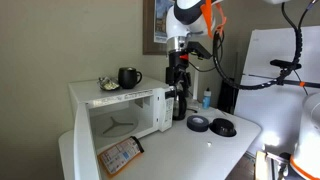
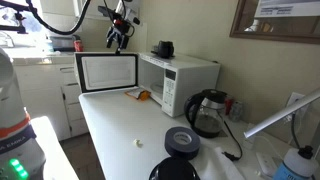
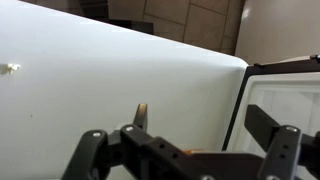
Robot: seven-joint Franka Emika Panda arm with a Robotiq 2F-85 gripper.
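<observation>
My gripper [image 2: 117, 46] hangs high in the air at the far end of the counter, above the open microwave door [image 2: 108, 72]. In the wrist view its two black fingers [image 3: 283, 145] stand wide apart, with nothing held between them. The white microwave [image 1: 140, 112] has its door swung out, and its cavity [image 1: 115, 122] looks empty. An orange-and-brown flat item [image 1: 120, 156] lies on the counter in front of it; my gripper mostly hides it in the wrist view. A dark mug [image 1: 129, 77] and a bowl [image 1: 108, 84] rest on top of the microwave.
Beside the microwave stands a glass-and-black kettle [image 2: 206, 112]. Nearer are a roll of dark tape [image 2: 182, 142] and a black round object [image 2: 173, 170]. A blue bottle [image 2: 298, 163] is at the right. Much of the white counter [image 2: 110, 135] is clear.
</observation>
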